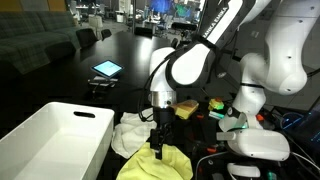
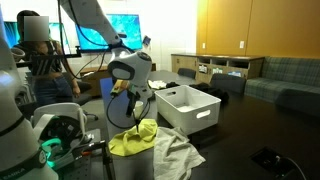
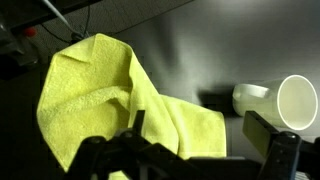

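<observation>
A crumpled yellow cloth (image 1: 155, 163) lies on the dark table at the front in exterior view 1. My gripper (image 1: 156, 152) points down at its upper part; whether the fingertips touch the fabric cannot be told. Exterior view 2 has the gripper (image 2: 138, 129) over the same yellow cloth (image 2: 125, 145). In the wrist view the fingers stand wide apart, the gripper being open with the yellow cloth (image 3: 90, 82) partly between and to the left of its fingers. A white cup (image 3: 289, 103) stands upright near the right finger.
A white cloth (image 2: 176, 157) is spread beside the yellow one. Behind them stands an empty white box (image 1: 57, 138). A lit tablet (image 1: 107, 69) rests farther back. Bare dark table (image 2: 245, 150) extends to the right in exterior view 2.
</observation>
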